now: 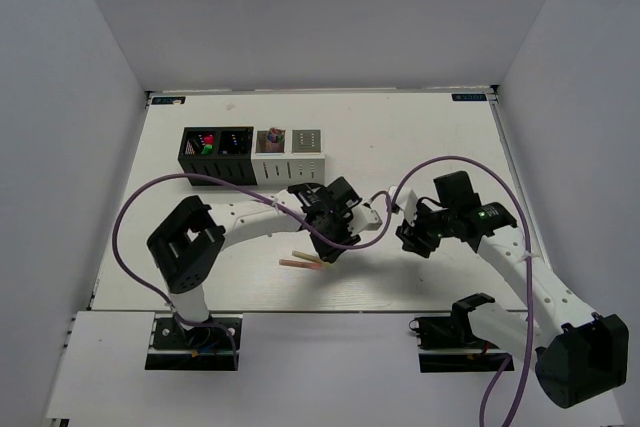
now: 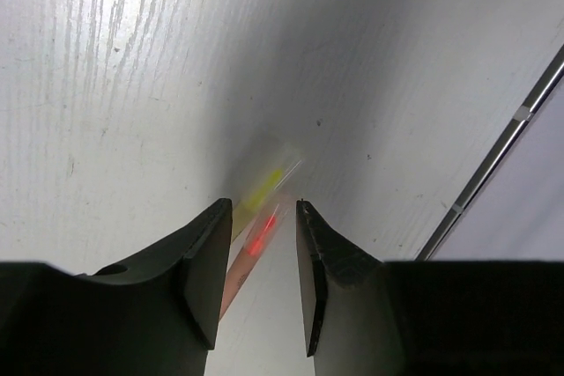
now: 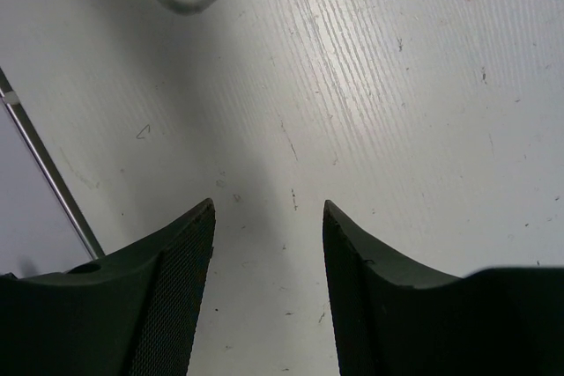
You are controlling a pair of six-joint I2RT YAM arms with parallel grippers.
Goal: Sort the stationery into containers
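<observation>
Two slim sticks with clear ends lie almost side by side on the table: a yellow-tipped stick (image 2: 249, 209) and a red-tipped stick (image 2: 238, 277). My left gripper is open over their tipped ends, with both seen between its fingers and no contact visible. In the top view, my left gripper partly covers the yellow-tipped one. My right gripper stands part open with only bare table between its fingers. At the back left sit a black container (image 1: 214, 169) and a white container (image 1: 290, 169), each with two compartments.
Small red, green and dark items (image 1: 207, 143) lie in the black container's left compartment; coloured items (image 1: 273, 140) are in the white one's left compartment. Purple cables (image 1: 150, 185) loop over both arms. The table's back right is clear.
</observation>
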